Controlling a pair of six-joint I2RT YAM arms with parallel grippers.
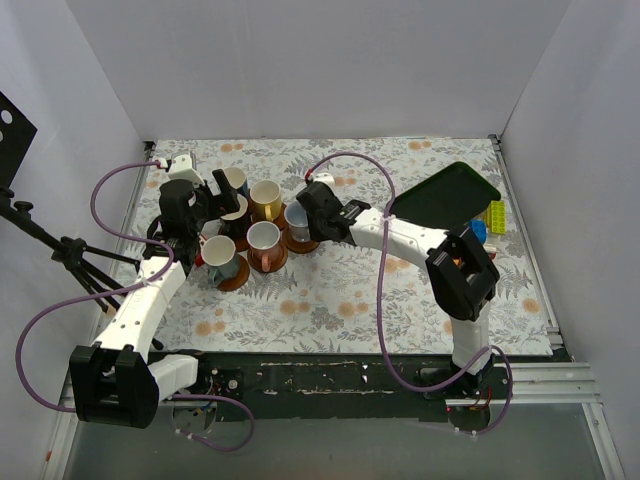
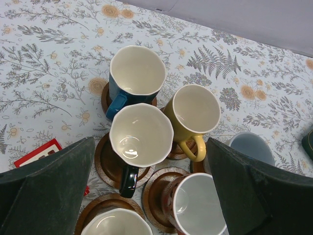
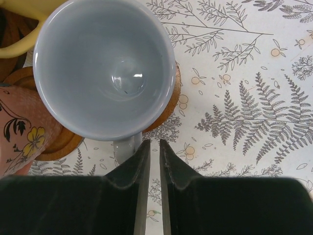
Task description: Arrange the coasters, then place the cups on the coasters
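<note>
A pale grey-blue cup (image 3: 105,68) stands upright on a round brown coaster (image 3: 171,100), whose edge shows on its right side. The handle (image 3: 126,149) points toward my right gripper. That gripper's fingers are close together beside the handle, with only a narrow strip of tablecloth visible between their tips. The left finger is against or very near the handle; I cannot tell whether they touch. My left gripper is wide open above the other cups, nothing between its fingers. Below it are a white cup with a black handle (image 2: 142,134) and a yellow cup (image 2: 195,110).
Crowding the grey cup's left are a pink flowered cup (image 3: 24,129) and more cups on coasters. A dark green tray (image 1: 445,195) lies at the back right, with a yellow-green rack (image 1: 495,217) beside it. The front middle of the table is clear.
</note>
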